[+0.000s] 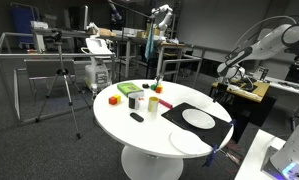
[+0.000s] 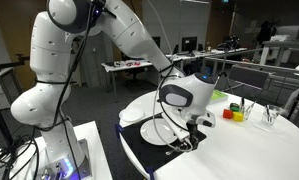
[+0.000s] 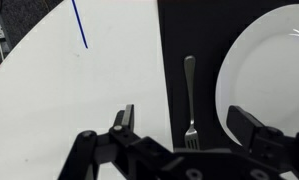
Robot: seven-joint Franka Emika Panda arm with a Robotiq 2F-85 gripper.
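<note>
My gripper stands open in the wrist view, its fingers apart with nothing held between them. Below it, a silver fork [image 3: 190,95] lies on a black mat [image 3: 176,45], tines toward the gripper. To the fork's right is a white plate [image 3: 274,75], partly covered by a finger. From the side, the gripper [image 2: 185,143] hangs over the mat's near edge, beside the plate [image 2: 159,132]. The plate [image 1: 198,118] also shows on the mat in exterior view 1.
A second white plate [image 2: 135,113] sits on the bare white table. A green tray [image 1: 127,88], a yellow cup [image 1: 153,104] and several small coloured items stand toward the table's far side. Part of the white tabletop [image 2: 239,155] is clear.
</note>
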